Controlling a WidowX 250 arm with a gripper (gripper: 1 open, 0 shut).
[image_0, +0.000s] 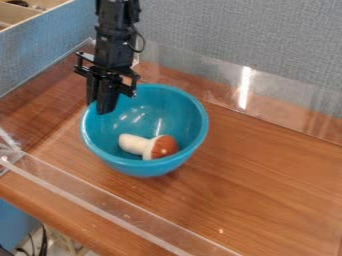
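Note:
A teal plastic bowl (182, 140) stands on the wooden table (261, 190), holding a toy mushroom (148, 146) with a white stem and an orange-brown cap, lying on its side. My black gripper (107, 92) points down at the bowl's back-left rim, its fingertips at or just inside that edge. I cannot tell whether the fingers are closed on the rim.
Clear plastic strips run along the back and front of the table. A blue-grey wall and a wooden box edge are at the upper left. Cables hang at the lower left. The table's right side is clear.

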